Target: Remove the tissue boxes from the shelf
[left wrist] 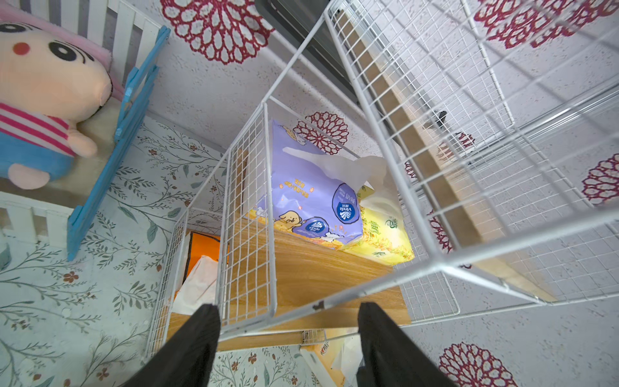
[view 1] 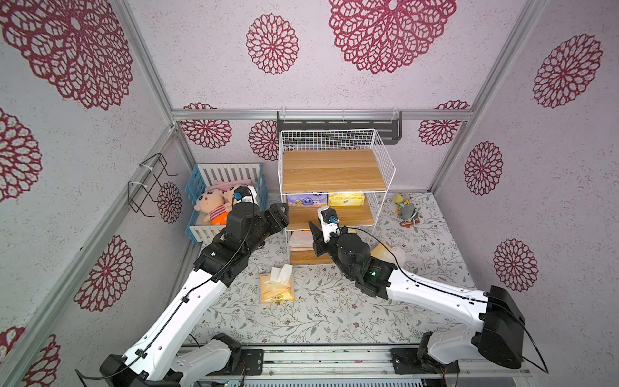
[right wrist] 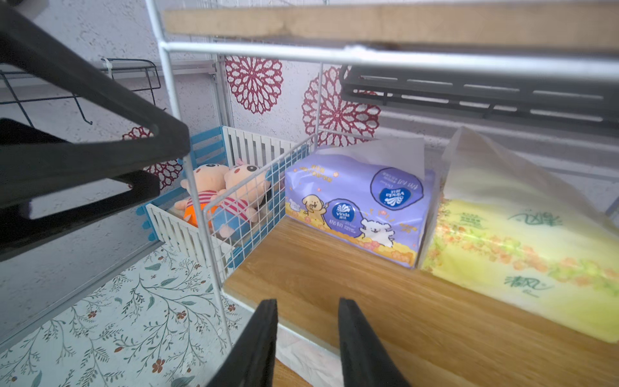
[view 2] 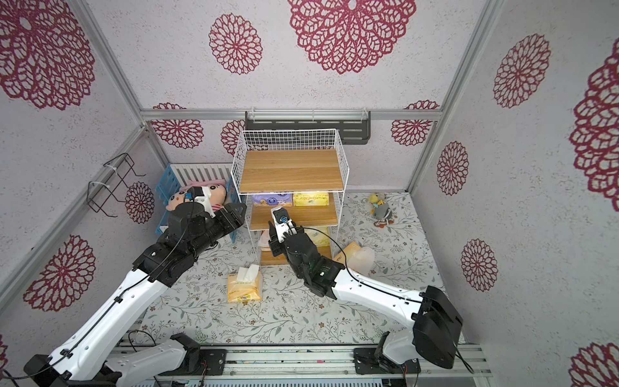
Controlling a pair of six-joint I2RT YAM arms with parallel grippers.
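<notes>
On the shelf's middle board [right wrist: 361, 283] stand a purple tissue pack [right wrist: 361, 200] and, to its right, a yellow tissue pack [right wrist: 515, 245], each with tissue sticking out on top. My right gripper is before that board's front edge, its fingers apart and empty, the packs farther back. Outside the shelf's left front, my left gripper has its fingers apart, nothing between them. On the lower board a white and orange pack [left wrist: 200, 277] shows partly. One yellow-orange pack [view 1: 276, 287] lies on the table before the shelf, another [view 2: 351, 253] to its right.
White wire sides [left wrist: 248, 225] and the top board [view 1: 332, 169] bound the middle level. A blue and white basket [view 1: 219, 169] with dolls stands at left; a duck toy [view 1: 406, 211] sits at right. Front table is mostly clear.
</notes>
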